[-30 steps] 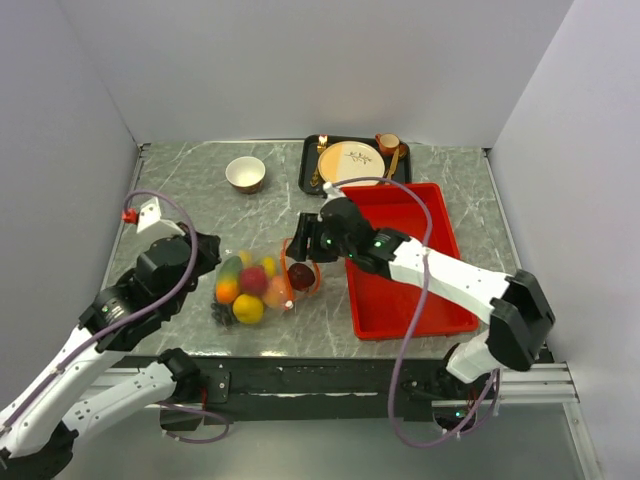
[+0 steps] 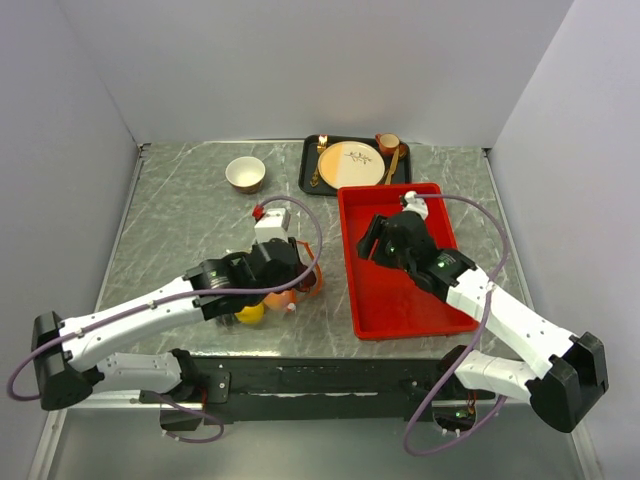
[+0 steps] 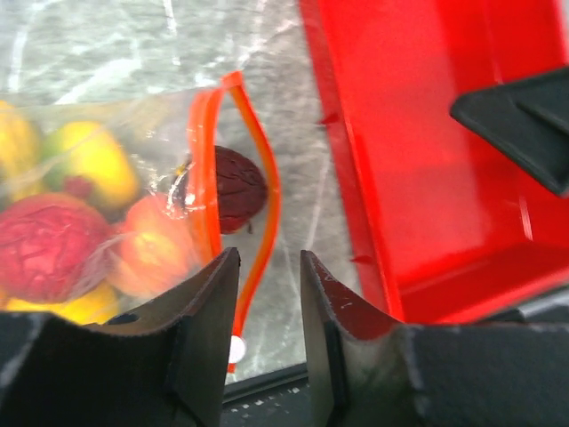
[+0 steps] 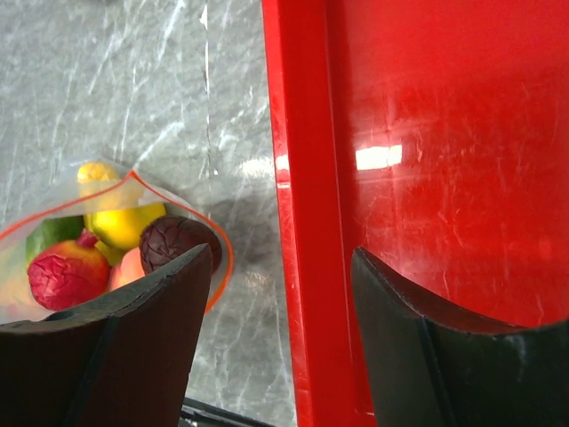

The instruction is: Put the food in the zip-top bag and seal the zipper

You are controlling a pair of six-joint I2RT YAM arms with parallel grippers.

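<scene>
The clear zip top bag (image 3: 107,116) lies on the counter, filled with colourful produce: red, yellow, green and orange pieces. A dark round piece (image 3: 231,191) sits in its orange-rimmed mouth (image 4: 230,253), which gapes. My left gripper is over the mouth end, fingers apart and nothing seen between them; in the top view it hides much of the bag. My right gripper hangs open above the left side of the red bin, empty.
The red bin (image 2: 410,310) stands just right of the bag. A black tray (image 2: 310,180) with plate, cup and cutlery is at the back, a white bowl (image 2: 245,172) to its left. Counter at the back left is clear except for the white bowl.
My left gripper has moved right from the counter's left side to over the bag's mouth. My right gripper has moved right, away from the bag, to over the bin.
</scene>
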